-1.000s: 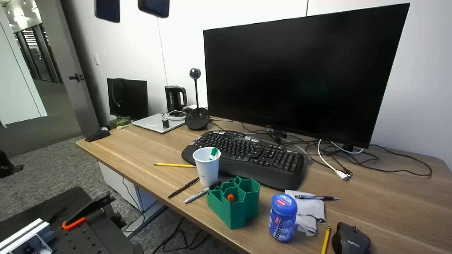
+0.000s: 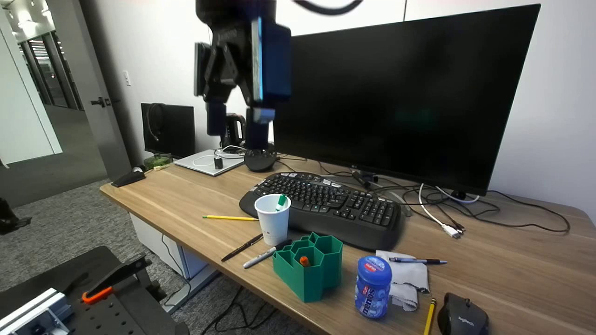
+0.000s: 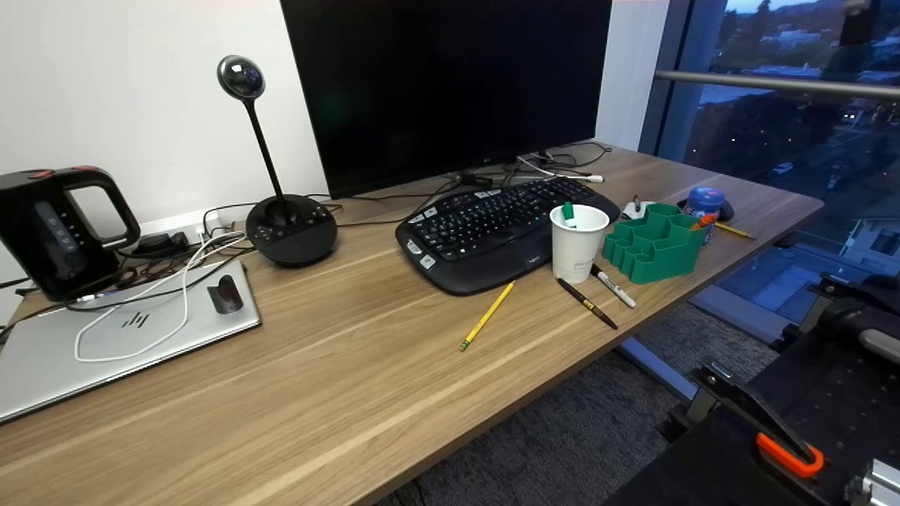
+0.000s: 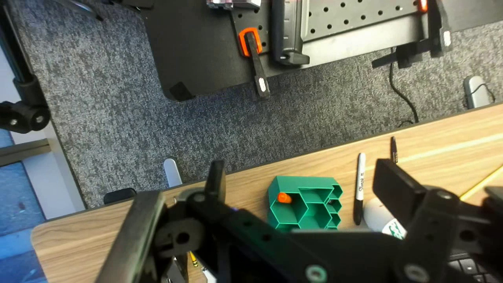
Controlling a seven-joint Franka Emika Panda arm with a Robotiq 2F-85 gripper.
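Observation:
High over the desk, my gripper [image 2: 237,123] is open and empty, its two fingers pointing down. The green honeycomb holder [image 2: 307,268] stands near the front edge, an orange-tipped marker [image 4: 283,197] in one cell. Beside it is a white paper cup [image 2: 273,222] with a green-capped marker [image 2: 281,202] inside. A grey-and-black marker [image 3: 614,287], a dark pen [image 3: 588,303] and a yellow pencil [image 3: 489,315] lie loose on the wood. In the wrist view the holder shows between my fingers, well below them; the gripper's body hides part of the cup.
Behind the cup and holder are a black keyboard [image 2: 327,206] and a large monitor [image 2: 402,100]. A blue gum jar [image 2: 373,287], grey cloth [image 2: 410,276], blue pen [image 2: 417,260], second pencil [image 2: 430,317] and mouse [image 2: 462,316] lie to the right. Left of the keyboard, the desk holds a webcam on a stand, a closed laptop with cables and a kettle.
My gripper has come down and to the right in exterior view 1, from the top edge to in front of the monitor's left side. The desk items have not moved.

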